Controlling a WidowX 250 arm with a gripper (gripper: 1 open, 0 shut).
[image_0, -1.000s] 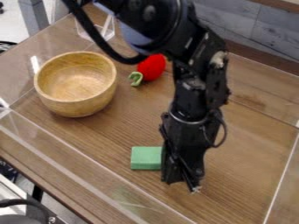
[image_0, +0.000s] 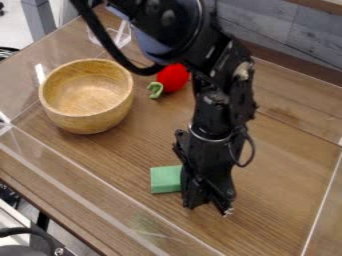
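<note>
The black arm reaches down from the top to my gripper (image_0: 206, 200), low over the table right beside a green block (image_0: 166, 179). The gripper's body hides the block's right part, and its fingertips are dark and hard to make out, so whether anything is between them is unclear.
A wooden bowl (image_0: 86, 95) sits at the upper left, with a red pepper (image_0: 174, 77) behind the arm near the back. A clear item stands at the top left edge. The wooden table (image_0: 281, 190) is open to the right and in front.
Since about a second ago the gripper has risen slightly and shifted a little left. The green block shows less of itself, its right part more covered.
</note>
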